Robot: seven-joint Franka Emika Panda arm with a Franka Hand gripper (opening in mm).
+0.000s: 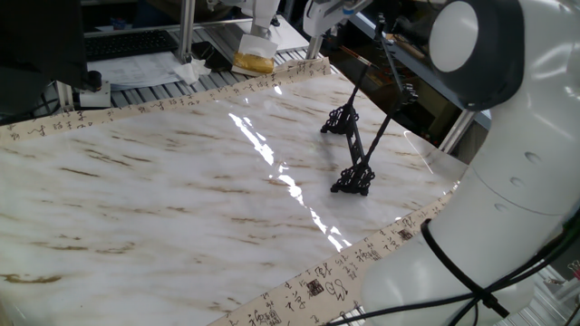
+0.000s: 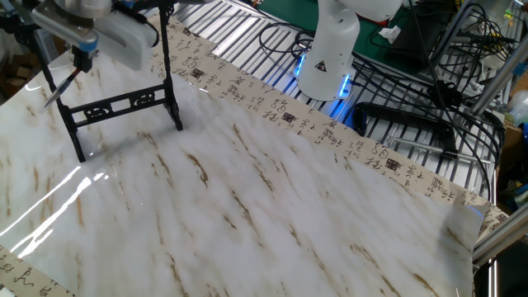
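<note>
A black ornate stand (image 2: 124,106), with two uprights joined by a low crossbar, stands on the marble-patterned sheet (image 2: 247,198). In exterior view 1 the same stand (image 1: 355,145) is upright near the right side. My gripper (image 2: 83,61) is beside the stand's upper part, above the sheet. A thin, dark, reddish stick like a brush (image 2: 63,90) slants down from its fingertips, which look shut on it. The stick's lower end points down and left, close to the left upright. Whether it touches the stand cannot be told. Exterior view 1 shows the hand only partly, at the top edge.
Most of the sheet is bare, with a calligraphy-printed border (image 2: 289,117) along its edges. A robot base (image 2: 324,78) with blue lights, loose cables and a black handle-like object (image 2: 404,128) lie beyond it. My arm (image 1: 517,163) fills the right of exterior view 1.
</note>
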